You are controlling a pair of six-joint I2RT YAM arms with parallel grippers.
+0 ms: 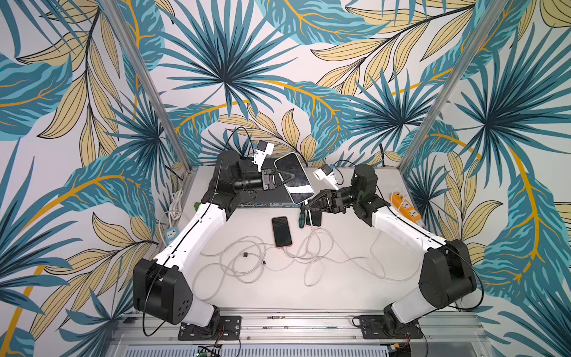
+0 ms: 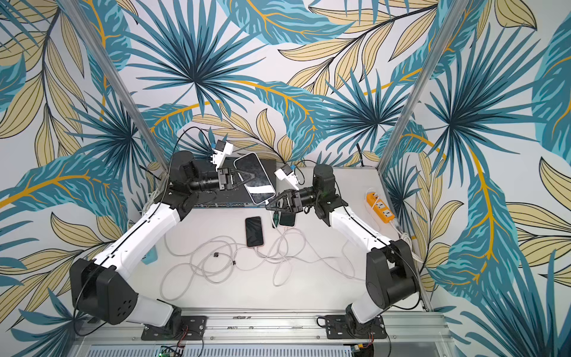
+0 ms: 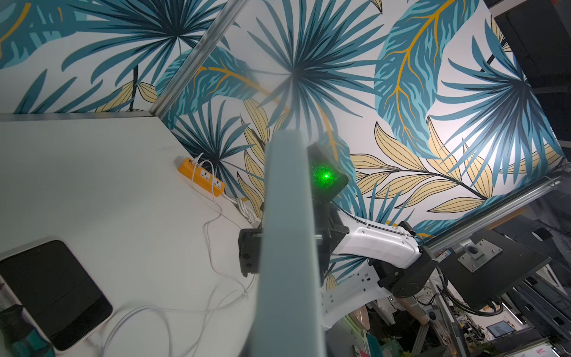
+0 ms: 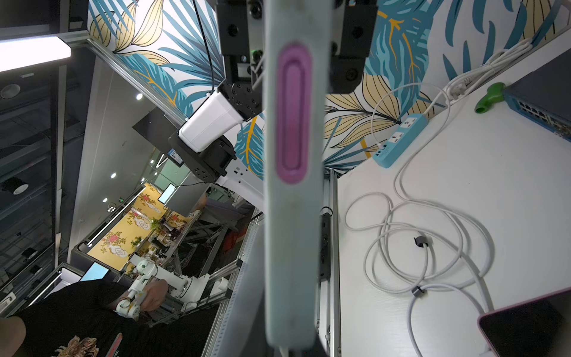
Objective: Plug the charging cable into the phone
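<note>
My left gripper point(image 1: 285, 178) is shut on the side of a white-edged phone point(image 1: 289, 168), held raised and tilted over the back of the table. Edge-on, the phone point(image 3: 288, 238) fills the middle of the left wrist view. In the right wrist view the phone's side point(image 4: 294, 250) shows a purple slot-shaped button. My right gripper point(image 1: 307, 208) is shut close to the phone's lower end, with the thin white charging cable point(image 2: 266, 203) at its fingertips. The fingers hide most of the plug, and I cannot tell whether it sits in the port.
Below lie a dark phone point(image 1: 281, 231), a second dark phone point(image 2: 287, 219) and a green-handled tool point(image 1: 301, 220). Loops of white cable point(image 1: 223, 257) spread over the table. A dark network box point(image 1: 255, 199) stands behind, an orange power strip point(image 1: 405, 208) at the right.
</note>
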